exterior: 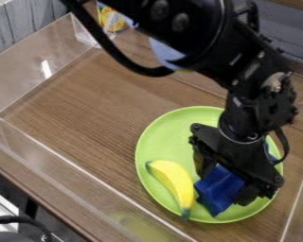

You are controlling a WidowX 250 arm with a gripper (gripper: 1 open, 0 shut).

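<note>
A green plate (159, 142) lies on the wooden counter, holding a yellow banana (173, 181) on its left side and a blue block (216, 191) to the right of it. My black gripper (227, 175) is down over the blue block, its fingers around the upper part of it and hiding much of it. Whether the fingers touch or grip the block cannot be made out.
Clear plastic walls (26, 75) edge the counter at the left and front. A can (110, 19) stands at the back, partly hidden by the arm. The wood left of the plate is clear.
</note>
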